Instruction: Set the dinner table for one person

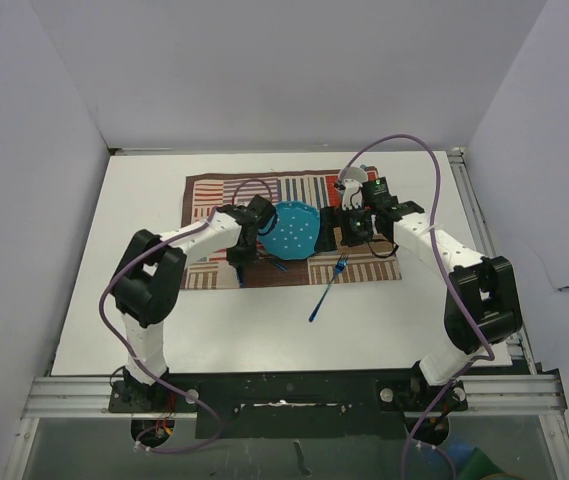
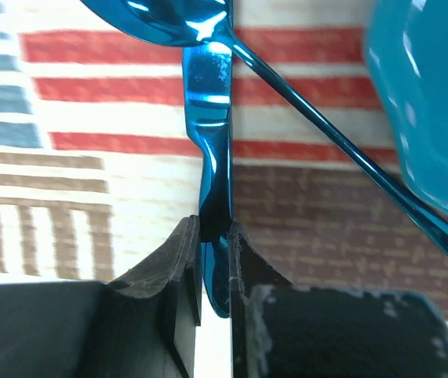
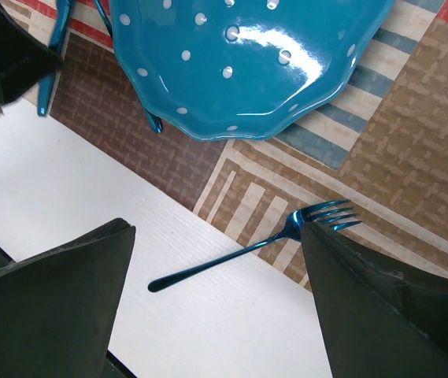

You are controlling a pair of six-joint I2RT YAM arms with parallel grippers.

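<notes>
In the left wrist view, a shiny blue knife (image 2: 210,177) is between the fingers of my left gripper, which is part open around it. A blue spoon (image 2: 306,106) crosses the knife near the top, its handle slanting toward the plate. The blue plate with white dots (image 1: 290,232) sits mid-placemat, to the right of the knife. My right gripper is open and empty, above the lower edge of the placemat. Below it lies the blue fork (image 3: 255,246), tines on the placemat and handle on the bare table.
The striped patchwork placemat (image 1: 226,190) covers the table's middle. Bare white table (image 1: 224,335) is free in front and at both sides. A pale round item (image 1: 353,174) shows behind the right gripper; what it is, I cannot tell.
</notes>
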